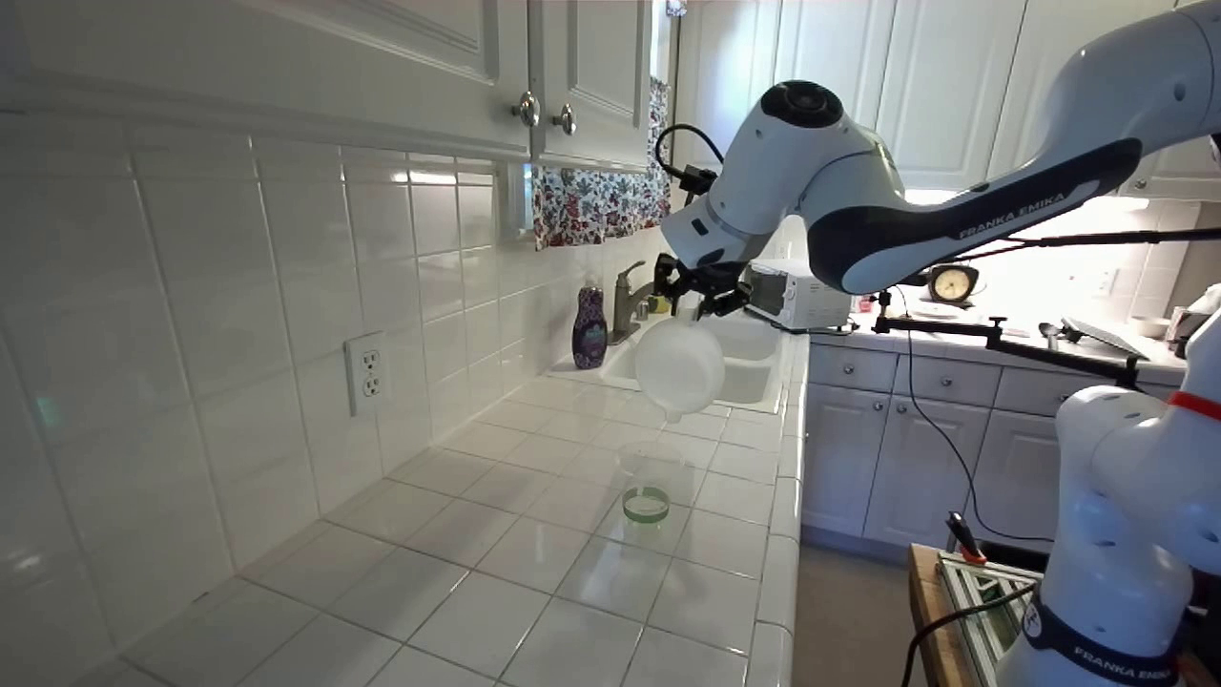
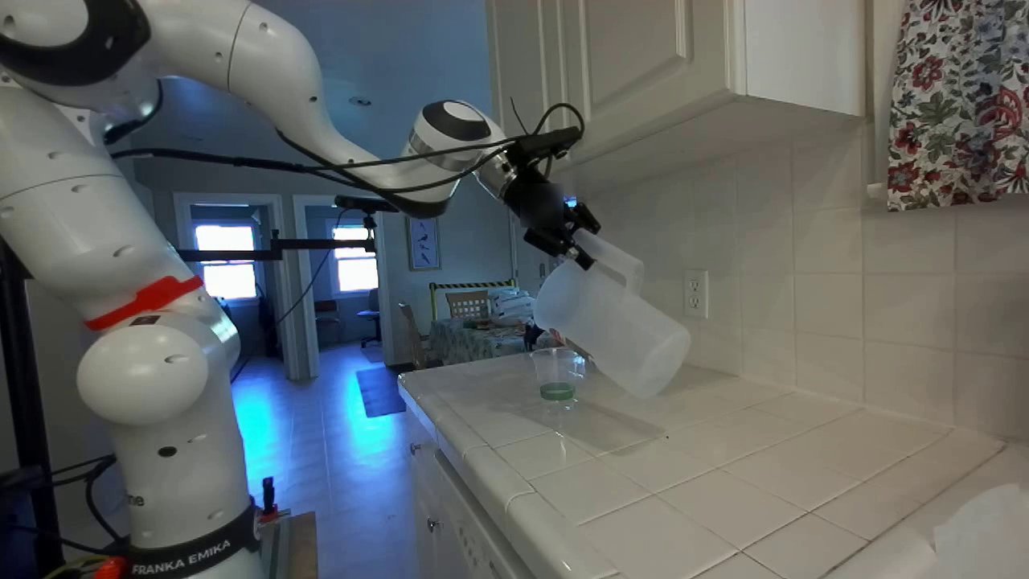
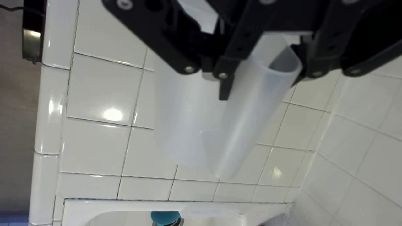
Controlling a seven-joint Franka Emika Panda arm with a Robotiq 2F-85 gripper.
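Observation:
A translucent white pitcher hangs tilted above the counter, its mouth end lowered towards a clear cup. My gripper is shut on the pitcher's handle, which also shows between the dark fingers in the wrist view, where the handle runs down beside the pale body. The clear cup, with a green band at its base, stands upright on the tiles. From the first exterior side, the round pitcher is above and slightly behind the cup. Whether any liquid is in the pitcher cannot be made out.
The white tiled counter is largely clear around the cup. Behind are a sink, a faucet and a purple bottle. The tiled wall and overhead cabinets bound the space.

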